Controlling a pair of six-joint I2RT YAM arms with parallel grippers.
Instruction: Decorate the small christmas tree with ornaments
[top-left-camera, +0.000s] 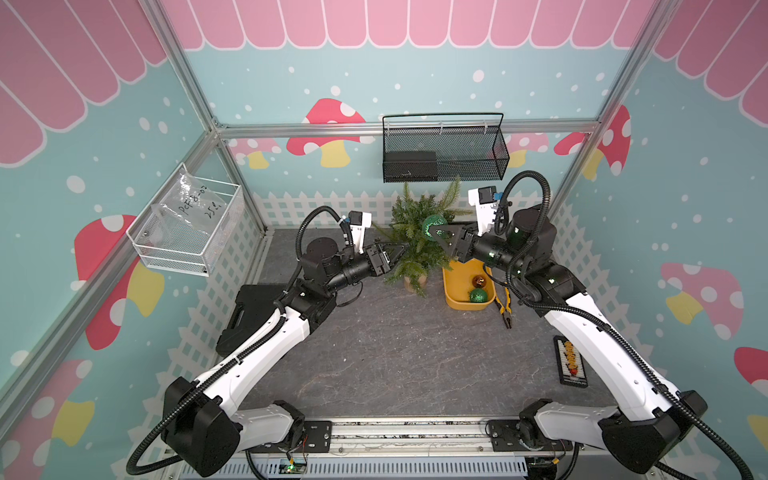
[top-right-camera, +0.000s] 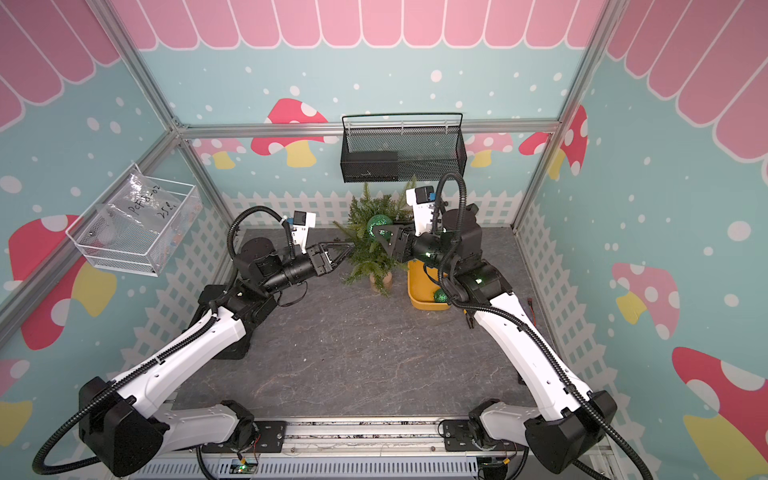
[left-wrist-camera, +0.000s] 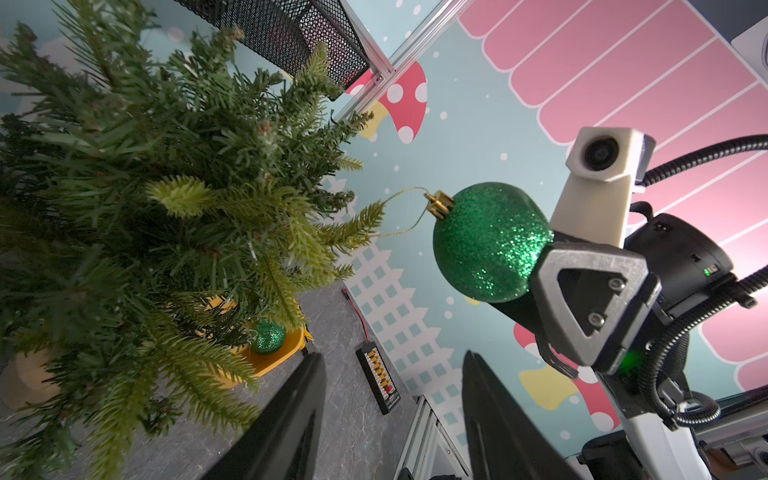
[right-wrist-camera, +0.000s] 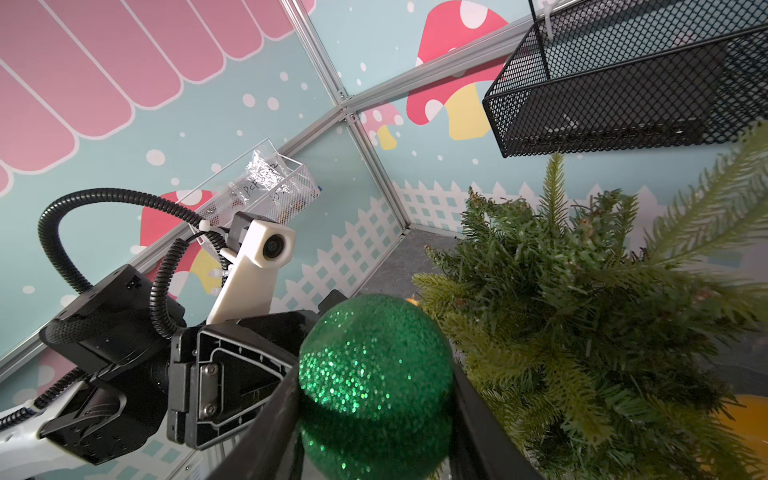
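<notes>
The small christmas tree (top-left-camera: 417, 220) stands in a pot toward the back centre. My right gripper (top-left-camera: 440, 234) is shut on a glittery green ball in front of the tree's upper right; the ball's gold cap and string loop hang toward the branches in the left wrist view. My left gripper (top-left-camera: 397, 249) is at the tree's left front, fingers apart and empty, facing the ball's side.
An orange bin (top-left-camera: 460, 292) holds green and brown balls, with pliers (top-left-camera: 504, 312) beside it. A black mesh basket (top-left-camera: 444, 160) hangs on the back wall. The front middle of the table is clear.
</notes>
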